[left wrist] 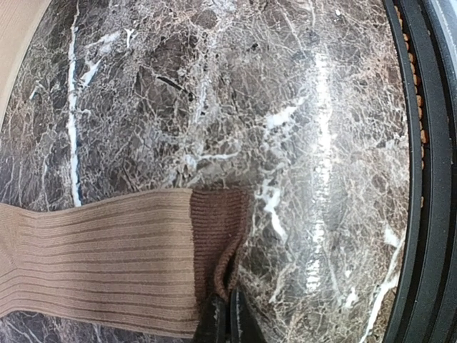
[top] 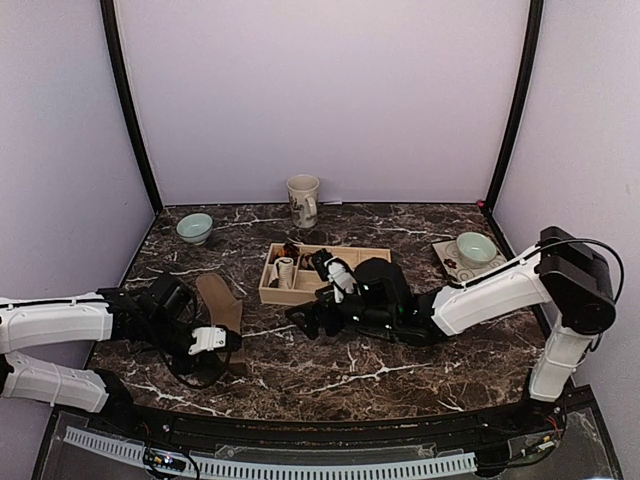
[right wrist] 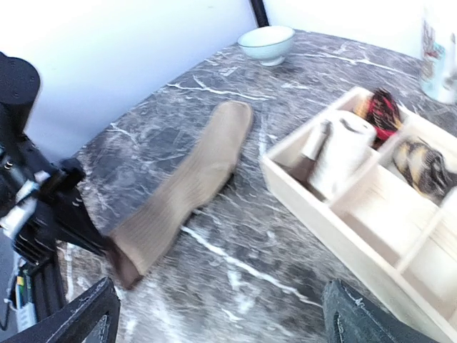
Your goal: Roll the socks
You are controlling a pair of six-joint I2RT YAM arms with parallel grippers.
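A tan ribbed sock (top: 222, 302) with a dark brown cuff lies flat at the left of the table, its toe toward the back. In the left wrist view, a fold of the sock's cuff (left wrist: 218, 236) runs in between the fingertips of my left gripper, which is shut on it. The right wrist view shows the whole length of the sock (right wrist: 193, 175), with the left gripper's dark fingers at its cuff. My right gripper stands open, nothing between its widely spread fingers, to the right of the sock and apart from it.
A wooden divided box (top: 330, 272) stands behind the right gripper, with a white roll (right wrist: 350, 146) and other rolled socks (right wrist: 382, 114) inside. A pale bowl (top: 194, 228), a tall mug (top: 303, 200) and another bowl (top: 476, 249) stand farther back. The front middle of the table is clear.
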